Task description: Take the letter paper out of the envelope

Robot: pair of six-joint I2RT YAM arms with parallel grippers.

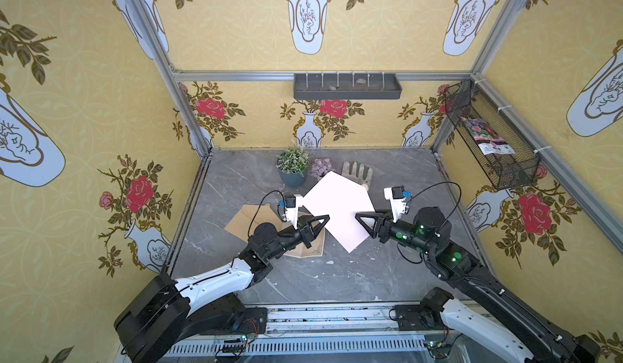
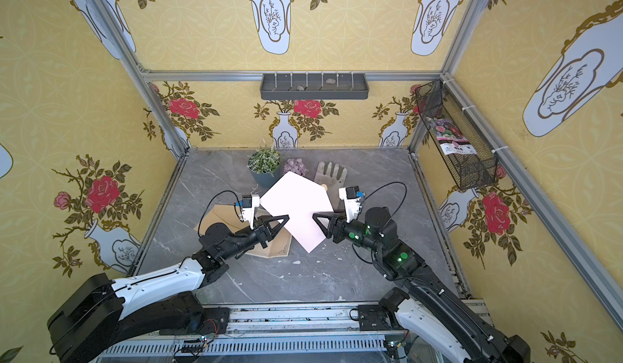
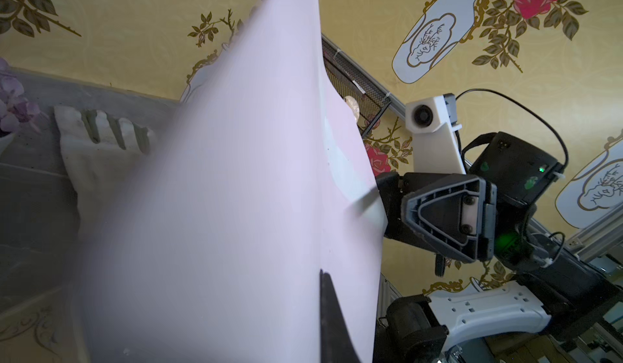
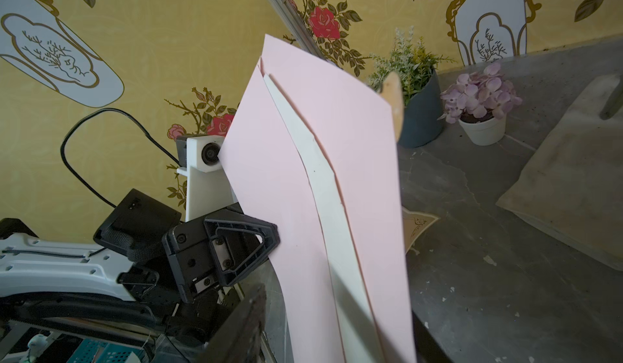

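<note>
Held upright above the table is a pink envelope (image 1: 337, 200), its mouth parted in the right wrist view. Between its pink sides shows a pale letter paper (image 4: 318, 168), mostly inside. My left gripper (image 1: 327, 219) is shut on the envelope's left edge; in the left wrist view one dark finger (image 3: 334, 324) shows and the other is hidden behind the pink sheet. On the opposite side, my right gripper (image 1: 363, 225) is part open, with dark fingers (image 4: 243, 324) on either side of the envelope. Whether they touch it, I cannot tell.
A brown kraft envelope and a tan letter sheet with an ornate border lie on the table under my left arm. Behind stand a green potted plant (image 1: 292, 167), a small purple flower pot (image 4: 483, 126) and a glove (image 4: 577, 168). The table's front and right (image 1: 415, 278) are clear.
</note>
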